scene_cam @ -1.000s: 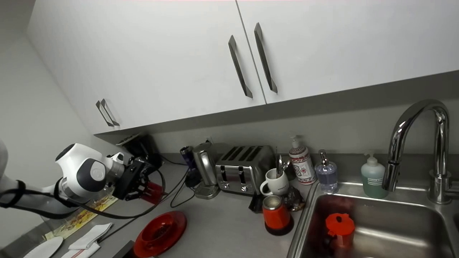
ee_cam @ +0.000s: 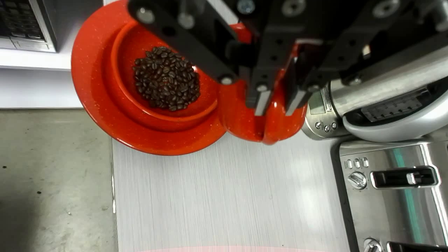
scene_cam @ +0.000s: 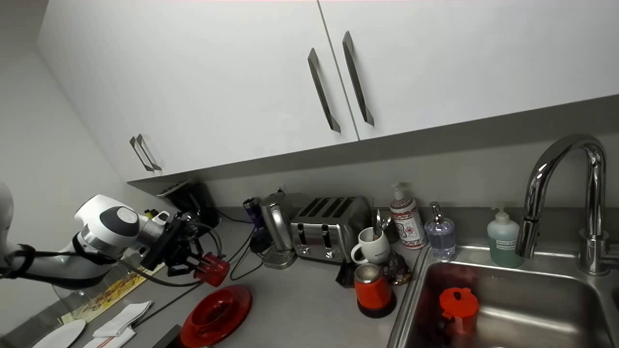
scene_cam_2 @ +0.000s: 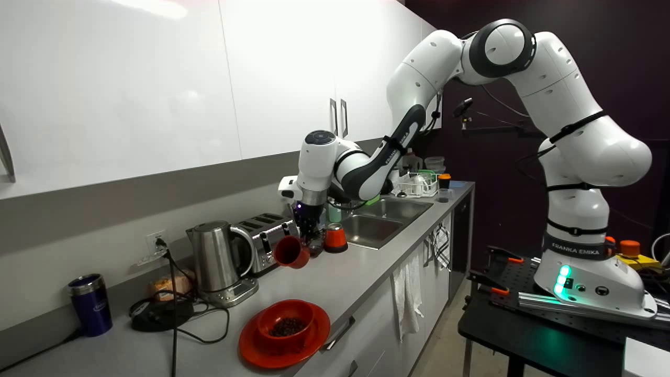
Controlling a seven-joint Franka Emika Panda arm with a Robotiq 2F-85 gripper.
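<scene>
A red cup (scene_cam_2: pixel 292 252) hangs tilted in the air, my gripper shut on it. In exterior view 2 its open mouth shows, with no beans visible inside. Below it on the counter stands a red bowl (scene_cam_2: pixel 286 317) on a red plate (scene_cam_2: pixel 254 348), and dark coffee beans (ee_cam: pixel 166 78) lie in the bowl. From the wrist, the cup (ee_cam: pixel 241 119) overlaps one side of the bowl and plate. Exterior view 1 has the cup (scene_cam: pixel 213 270) above and behind the plate (scene_cam: pixel 241 297).
Along the wall stand a steel kettle (scene_cam_2: pixel 213 257), a toaster (scene_cam: pixel 325 235) and a blue tumbler (scene_cam_2: pixel 91 305). A red-and-black pot base (scene_cam: pixel 374 290) is beside the sink (scene_cam: pixel 522 296), which holds a red pot top (scene_cam: pixel 459 310). Cables lie near the kettle.
The wrist has rotated and the cup has tipped further, its mouth swinging downward and slightly to the right. The bowl and plate stay in place.
</scene>
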